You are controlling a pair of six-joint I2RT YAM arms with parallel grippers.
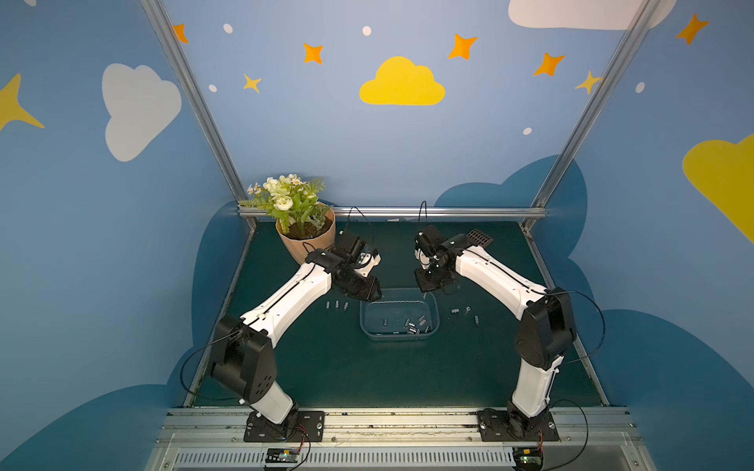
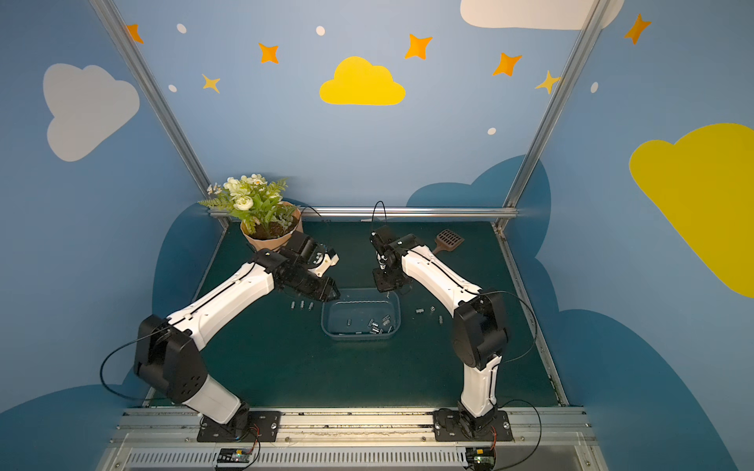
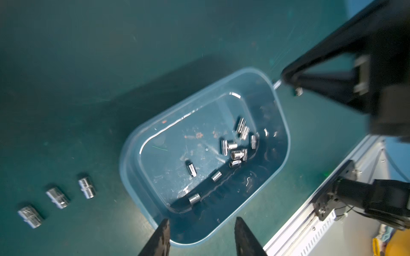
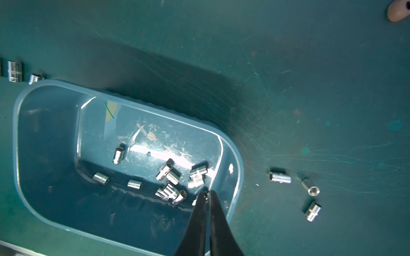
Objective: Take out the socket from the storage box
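A translucent storage box [image 3: 205, 230] holds several metal sockets [image 4: 118, 155], mostly clustered at its right side. More sockets [image 3: 86, 186] lie on the table at both sides of it. My left gripper is open, empty, over the box's left end. My right gripper is above the box's right end, fingertips close together in its wrist view; whether anything sits between them cannot be made out. In the left wrist view its dark fingers appear at upper right, blurred.
A flower pot [image 1: 302, 247] stands at the back left. A brown slotted scoop [image 2: 447, 239] lies at the back right. The green table [image 1: 377, 376] is clear in front of the box.
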